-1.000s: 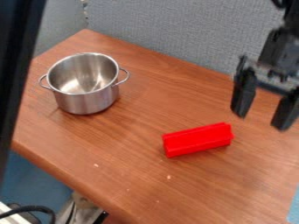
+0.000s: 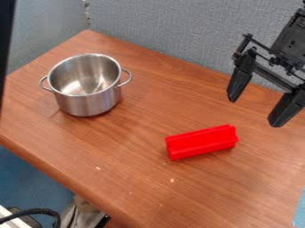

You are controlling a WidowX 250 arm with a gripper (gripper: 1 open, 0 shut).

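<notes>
My gripper [image 2: 259, 100] is at the upper right, open, its two black fingers apart with nothing between them. It hangs above and to the right of a red block [image 2: 201, 142], which lies on the wooden table [image 2: 119, 169]. A steel pot [image 2: 86, 102] with two handles stands at the left of the table, empty as far as shows.
The front of the table is clear. A grey padded wall [image 2: 167, 27] runs along the back. Black cables [image 2: 30, 214] and a dark vertical edge sit at the left, off the table.
Compared with about a second ago, my gripper is higher and slightly left. The block and pot have not moved.
</notes>
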